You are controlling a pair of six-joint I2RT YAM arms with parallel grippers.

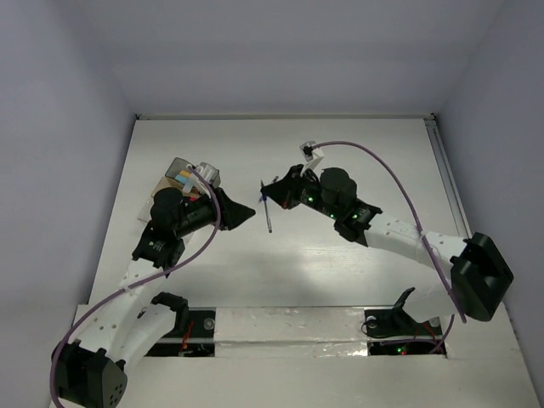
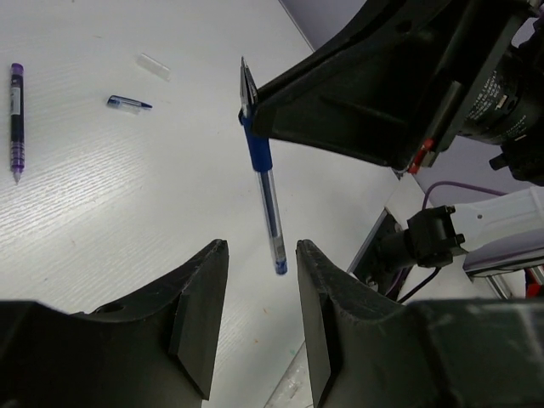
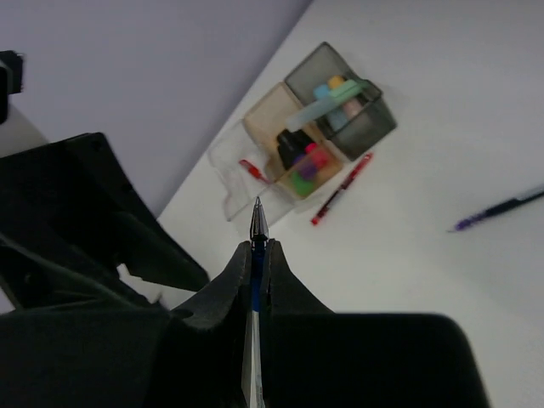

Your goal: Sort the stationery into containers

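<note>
My right gripper (image 1: 270,195) is shut on a blue pen (image 1: 269,214), held off the table with its clear barrel hanging down. In the left wrist view this pen (image 2: 270,208) has its silver tip up. My left gripper is part open with nothing between its fingers; the pen's lower end hangs just beyond its fingertips. A dark purple pen (image 2: 17,119) and a small blue cap or short pen (image 2: 129,103) lie on the table. The right wrist view shows the containers: grey (image 3: 374,127), tan (image 3: 265,119) and clear (image 3: 228,157), with stationery inside.
A red pen (image 3: 342,189) lies beside the tan container. A clear eraser-like piece (image 2: 153,66) rests at the far side of the table. The two arms face each other closely; the table's front middle (image 1: 289,272) is bare.
</note>
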